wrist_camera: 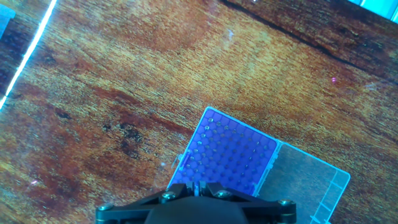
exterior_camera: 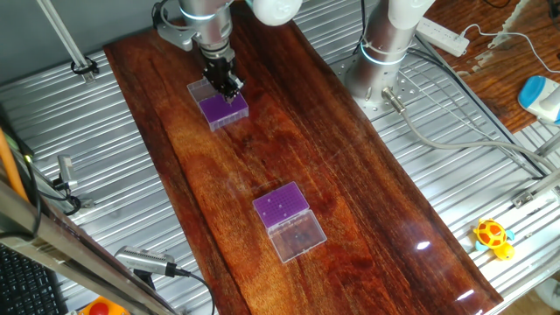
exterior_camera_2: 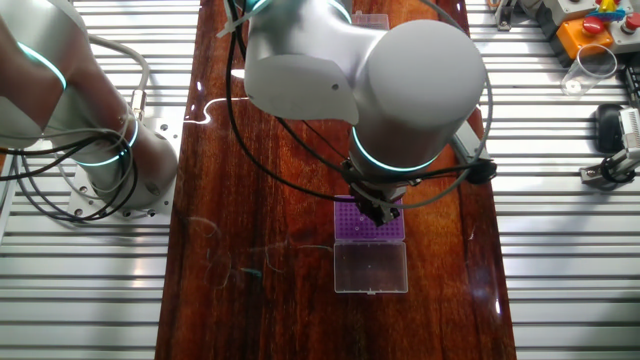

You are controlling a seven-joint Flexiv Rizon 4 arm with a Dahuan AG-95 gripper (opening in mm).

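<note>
Under my gripper (exterior_camera: 231, 93) lies an open clear box with a purple, holed rack (exterior_camera: 224, 108); its clear lid (exterior_camera_2: 370, 268) is folded back flat. In the wrist view the rack (wrist_camera: 227, 149) reaches down behind the fingers, and small pale dots show in many holes. The gripper's fingertips (wrist_camera: 198, 186) are drawn together at the rack's lower edge; whether anything tiny is pinched there is too small to tell. A second open box with a purple rack (exterior_camera: 281, 205) rests nearer the board's middle, a few pale specks on it, its clear lid (exterior_camera: 297, 236) laid open.
Both boxes stand on a dark wooden board (exterior_camera: 350, 192) with wide bare stretches around them. The arm's base (exterior_camera: 372, 79) is beside the board on slatted metal. A small camera (exterior_camera: 146, 261) sits off one long edge, a toy turtle (exterior_camera: 493, 236) off the other.
</note>
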